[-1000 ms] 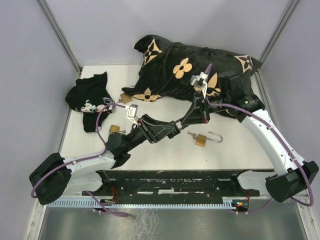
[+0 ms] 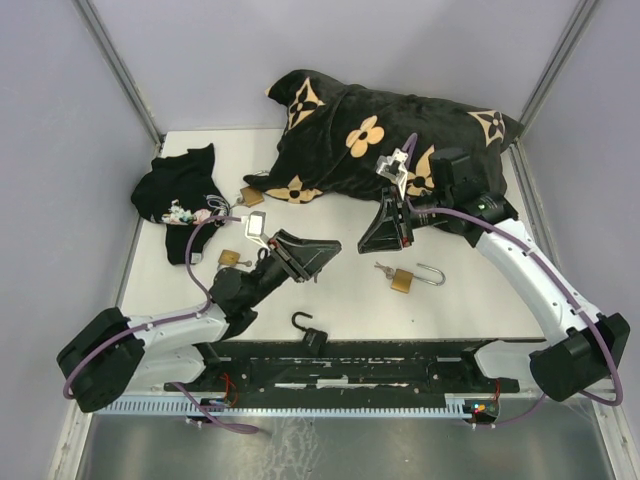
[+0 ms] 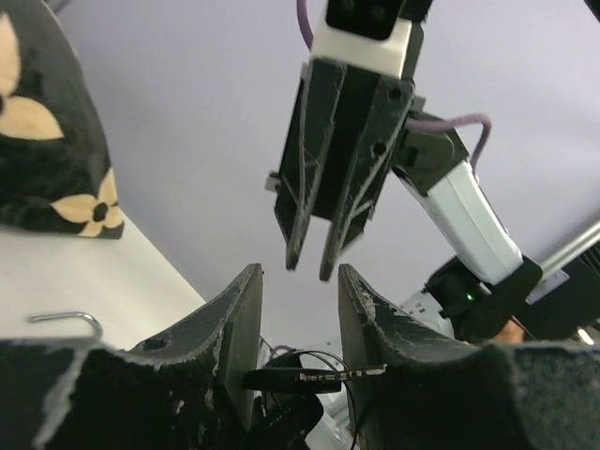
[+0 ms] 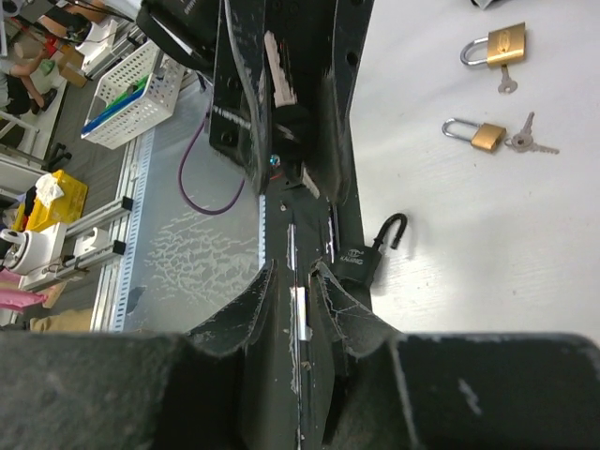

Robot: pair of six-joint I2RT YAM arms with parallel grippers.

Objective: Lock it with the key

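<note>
The black padlock [image 2: 314,342] lies by the front edge of the white table, its shackle [image 2: 300,322] swung open; the right wrist view shows the same lock [image 4: 358,264] lying away from both grippers. Above the table, my left gripper [image 2: 320,262] is shut on a small metal piece [image 3: 314,379] that looks like a key, with thin dark loops beside it. To its right, my right gripper [image 2: 385,246] is part open, and nothing shows between its fingertips. The keyhole is not visible.
A brass padlock [image 2: 401,281] with keys and a loose shackle [image 2: 430,274] lie at right. Two more brass padlocks [image 2: 229,257] [image 2: 251,196] lie at left. Black cloth [image 2: 180,187] and a dark cushion [image 2: 365,125] fill the back. The table's centre is clear.
The black padlock, earlier at my left fingertips, is now down on the table's front edge. My right gripper has moved slightly to the left.
</note>
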